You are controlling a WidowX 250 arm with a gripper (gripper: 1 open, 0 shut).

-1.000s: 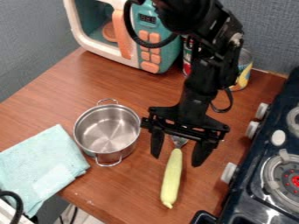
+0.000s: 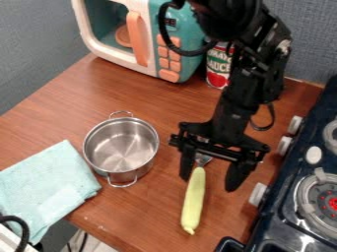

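My black gripper (image 2: 208, 169) stands open over the wooden table, its fingers apart above the upper end of a pale yellow-green elongated object (image 2: 194, 202), corn or a similar vegetable. A small metal piece shows at that end, partly hidden by the gripper. A steel pot (image 2: 120, 147) with two handles sits to the left of the gripper.
A light blue towel (image 2: 39, 182) lies at the front left, a stove (image 2: 305, 197) along the right. A toy microwave (image 2: 132, 30) and a can (image 2: 218, 69) stand at the back. Bare table (image 2: 86, 98) shows at the upper left.
The arm has shifted slightly to the right, and the gripper is a little rightward and lower, now hiding more of the can at the back right. The objects on the table stay put.
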